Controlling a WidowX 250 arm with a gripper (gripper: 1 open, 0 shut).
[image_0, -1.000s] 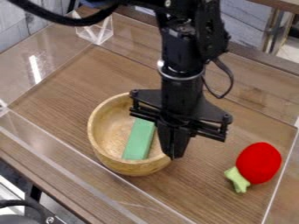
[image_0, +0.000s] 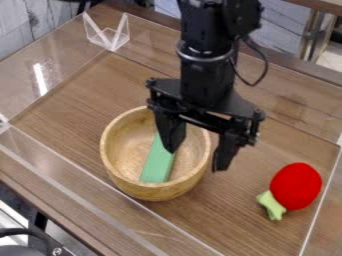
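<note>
The black gripper (image_0: 201, 135) hangs over the centre of the table, open, its two fingers apart above and at the right part of a wooden bowl (image_0: 127, 165). In the bowl lies a long light-green object (image_0: 159, 162). At the right lies a red round object (image_0: 295, 185) with a pale green piece (image_0: 271, 208) at its lower left.
A small clear wire-like holder (image_0: 107, 28) stands at the top left. The wooden table (image_0: 60, 110) is clear to the left and behind the arm.
The gripper has shifted slightly, with its fingers raised a little and spread wider apart than about a second ago. The bowl and objects look unmoved.
</note>
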